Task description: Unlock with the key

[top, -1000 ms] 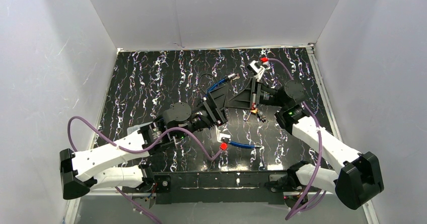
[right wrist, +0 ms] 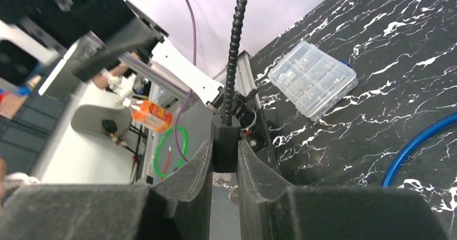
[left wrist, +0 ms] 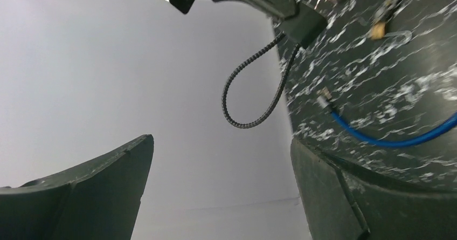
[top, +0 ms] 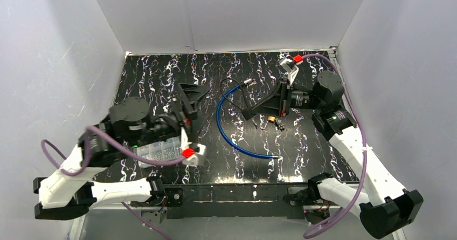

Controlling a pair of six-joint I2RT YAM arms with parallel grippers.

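A black cable lock has its body (right wrist: 226, 145) pinched in my right gripper, which is shut on it. Its dark braided cable (left wrist: 229, 81) hangs as a loop in the left wrist view; both ends run to the body (left wrist: 304, 25), though I cannot tell whether both are seated. Under the body, a metal ring with a key (right wrist: 233, 191) dangles, partly hidden by the fingers. My left gripper stands wide open with nothing between its fingers, apart from the lock and to its left in the top view.
A brass padlock (top: 271, 120) lies on the black marbled table with dark items beside it. A blue hose (top: 221, 124) curves across the middle. The clear compartment box (right wrist: 313, 80) sits at the table's left front. Free tabletop lies at the back left.
My left gripper has drawn away from the lock to the left and now looks larger, nearer the top camera. The right gripper has shifted slightly right, still holding the lock.
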